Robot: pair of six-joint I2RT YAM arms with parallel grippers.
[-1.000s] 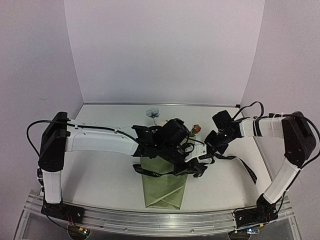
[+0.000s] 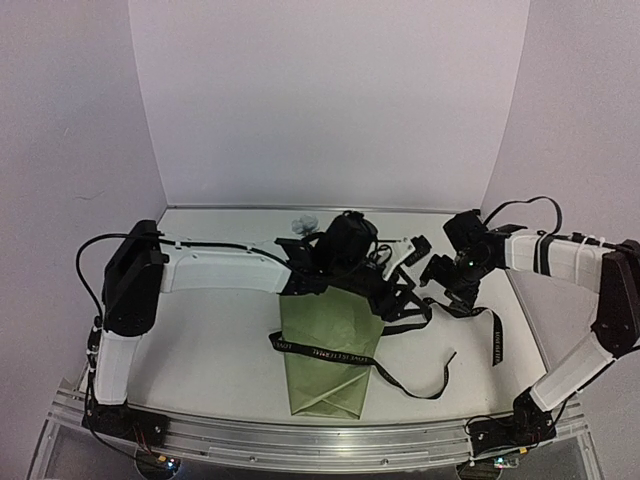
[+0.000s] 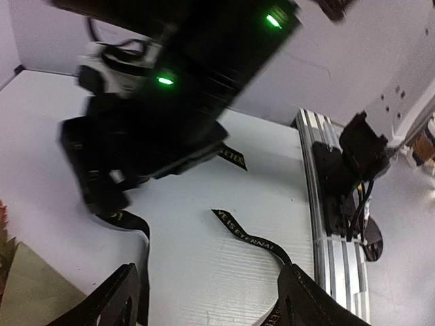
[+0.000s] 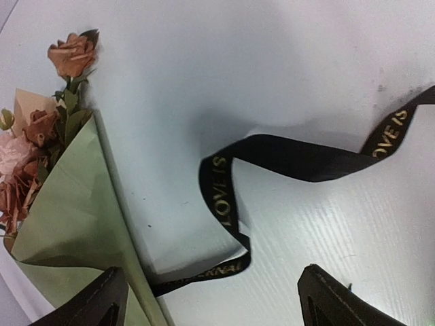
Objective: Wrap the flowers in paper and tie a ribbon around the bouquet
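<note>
The bouquet lies in green wrapping paper (image 2: 330,325) at the middle of the table, its orange and pink flowers (image 4: 44,129) showing in the right wrist view. A black lettered ribbon (image 2: 335,355) crosses the wrapper, one tail curling onto the table at its right. Another stretch of ribbon (image 4: 299,158) runs loosely from the wrapper's right edge toward the right. My left gripper (image 2: 400,290) is over the wrapper's upper right, open, fingers (image 3: 119,299) wide apart. Close by on its right, my right gripper (image 2: 447,285) is also open; its fingers (image 4: 332,302) hold nothing.
The left arm (image 2: 225,270) covers most of the flowers from above; a pale blue bloom (image 2: 305,225) shows behind it. Both grippers are near each other. The table's left side is clear, and a metal rail (image 2: 320,430) borders the front.
The left gripper has moved back and up; the ribbon tail that hung at it now lies loose on the table. The right gripper has shifted slightly right, and the nearby ribbon tail's shape has changed.
</note>
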